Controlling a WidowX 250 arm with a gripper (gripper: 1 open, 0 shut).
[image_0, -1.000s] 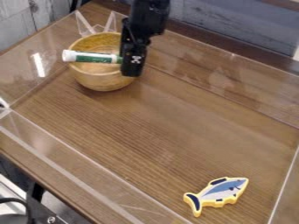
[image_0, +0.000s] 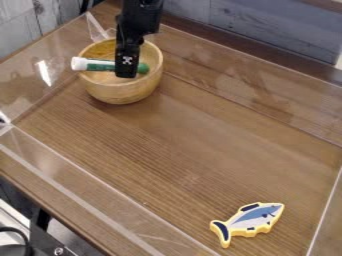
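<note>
A round wooden bowl (image_0: 123, 91) sits at the upper left of the table. In it lies a green tube with a white cap (image_0: 98, 65), its left end near the bowl's rim. My black gripper (image_0: 128, 70) reaches down from the top of the view over the tube, inside the bowl; it is open, though its fingers partly hide the tube's right part.
A yellow-edged blue fish toy (image_0: 246, 222) lies at the front right. The middle and right of the wooden table (image_0: 201, 140) are otherwise bare. A grey wooden wall runs along the back.
My gripper has moved left and deeper into the bowl. The tube has stayed in place in the bowl.
</note>
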